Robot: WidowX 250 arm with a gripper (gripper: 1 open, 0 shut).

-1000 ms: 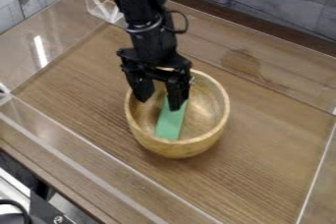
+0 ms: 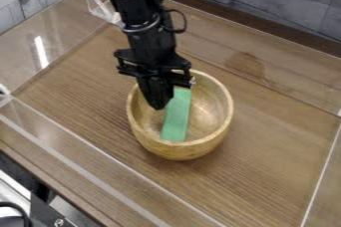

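Note:
A wooden bowl [image 2: 212,135] sits in the middle of the table, with a green elongated object [image 2: 176,118] lying inside it. The black robot arm comes down from the top, and its gripper [image 2: 158,94] hangs at the bowl's back-left rim, above and left of the green object. Its fingers are dark and small; whether anything is between them is unclear.
The wooden table [image 2: 266,181] is clear on the right, left and front. A pale wall and edge show at the top left, and black cabling lies at the bottom left corner.
The gripper has shifted a little left, away from over the green object toward the bowl's back-left rim. The green object remains in the bowl.

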